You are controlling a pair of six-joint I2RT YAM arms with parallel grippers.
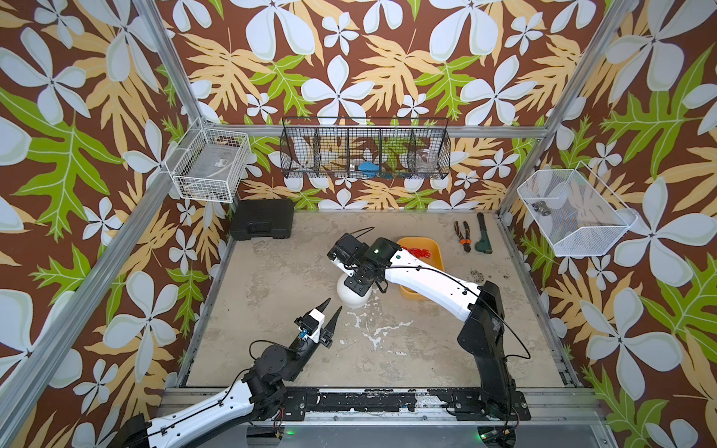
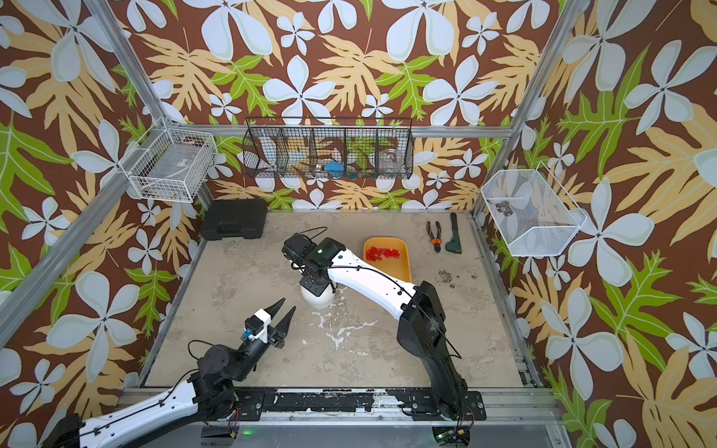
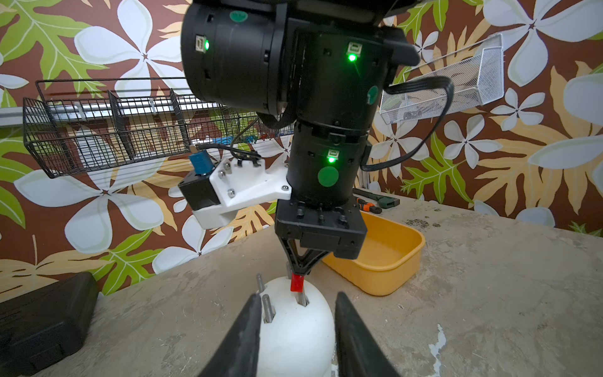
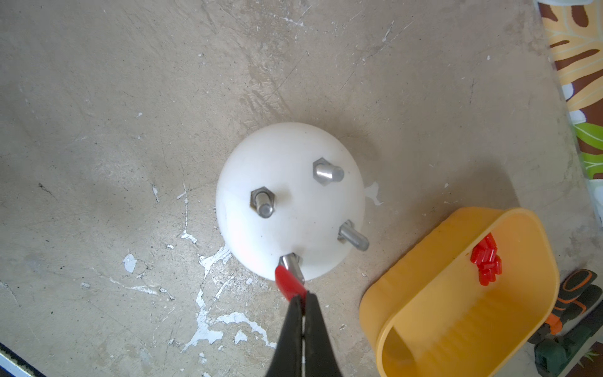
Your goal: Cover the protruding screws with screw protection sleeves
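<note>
A white dome (image 4: pixel 282 194) with several bare metal screws stands on the table; three of them are the far screw (image 4: pixel 329 172), the left screw (image 4: pixel 263 203) and the right screw (image 4: pixel 355 237). My right gripper is shut on a red sleeve (image 4: pixel 288 282), gripped at its end. The sleeve lines up with the near screw; in the left wrist view, the red sleeve (image 3: pixel 297 282) stands upright at the screw's top, how far over it I cannot tell. My left gripper (image 1: pixel 334 304) is open and empty, pointing at the dome from the front left.
Loose red sleeves (image 4: pixel 486 259) lie in the yellow bin (image 4: pixel 402 270), right of the dome. Pliers (image 1: pixel 463 237) and a green-handled tool (image 1: pixel 483 235) lie at the back right. A black case (image 1: pixel 261 218) sits back left. Free table surrounds the dome's left and front.
</note>
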